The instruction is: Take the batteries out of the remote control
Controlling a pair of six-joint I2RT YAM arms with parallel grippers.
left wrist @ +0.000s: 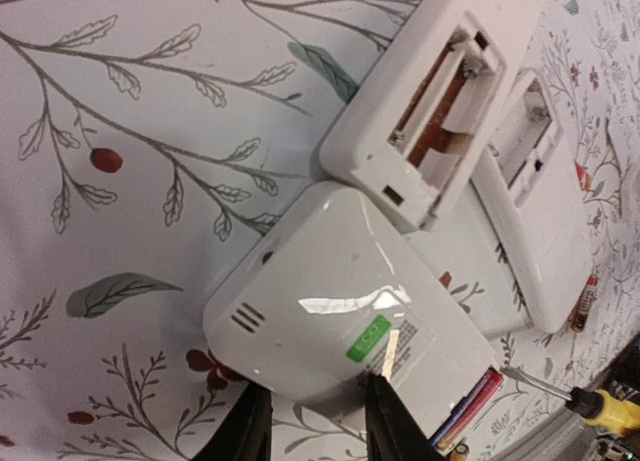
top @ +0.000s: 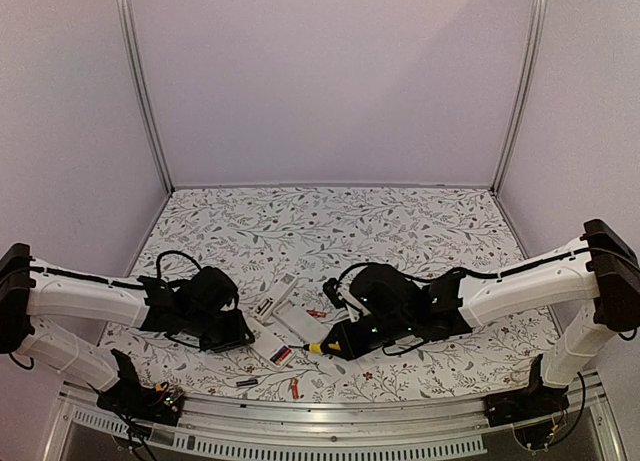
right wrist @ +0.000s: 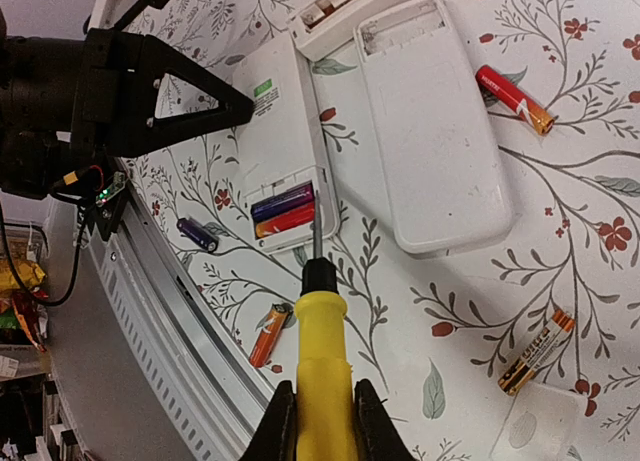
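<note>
A white remote lies on the floral cloth, its open bay at one end holding a purple battery and a red battery. My left gripper is at the remote's other end, its fingers part open around the body, as the left wrist view shows. My right gripper is shut on a yellow screwdriver, whose metal tip reaches the bay at the ends of the batteries.
Two other white remotes lie just behind. Loose batteries lie around: red, dark purple, orange, and orange-black. The back of the cloth is clear.
</note>
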